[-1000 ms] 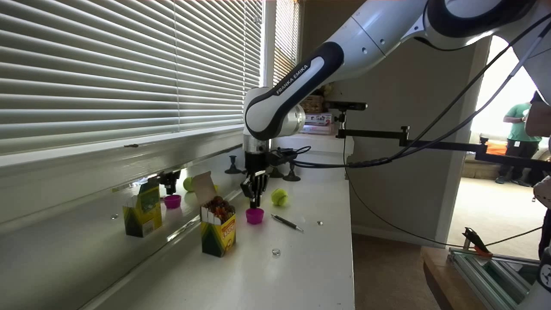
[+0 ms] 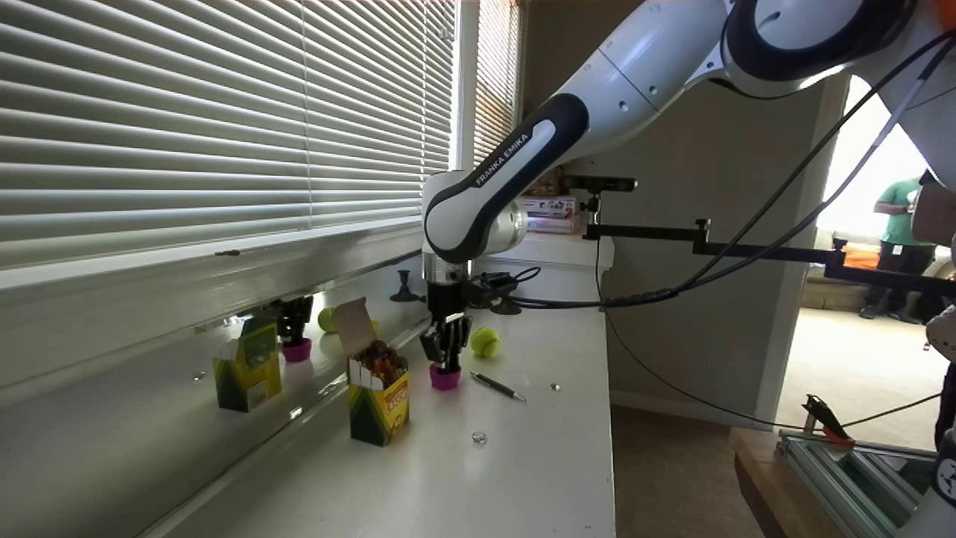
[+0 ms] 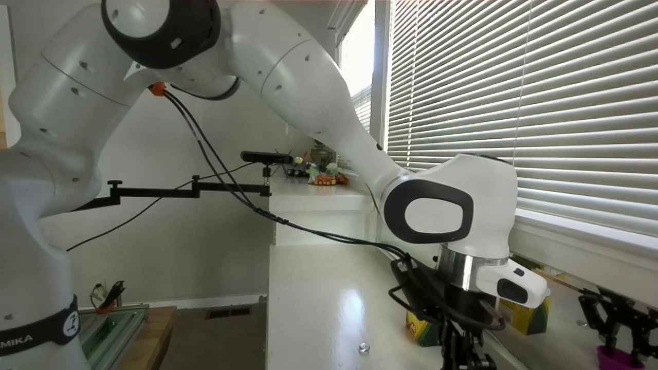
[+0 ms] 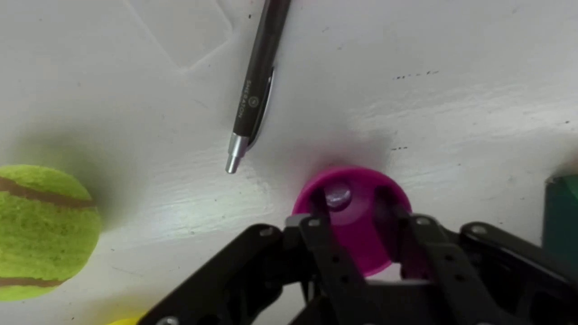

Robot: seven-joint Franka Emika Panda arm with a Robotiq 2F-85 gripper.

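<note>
In the wrist view my gripper is down inside the small magenta cup, its two fingers apart near opposite sides of the cup's inner wall. A clear glass bead shows at the bottom of the cup, beside the left fingertip. The gap between the fingers is plain, and nothing is clasped in it. Exterior view 1 shows the gripper pointing straight down into the cup, which rests on the white counter. Most of the gripper's lower end is cut off in exterior view 2.
A black pen and a tennis ball lie close to the cup. The open crayon box stands on the window side, by a reflective panel. Single glass beads sit farther out. The counter's front stretch is clear.
My gripper has come down from above the cup into it. The cup has shifted very slightly to the right in exterior view 1. Pen, ball and crayon box are where they were.
</note>
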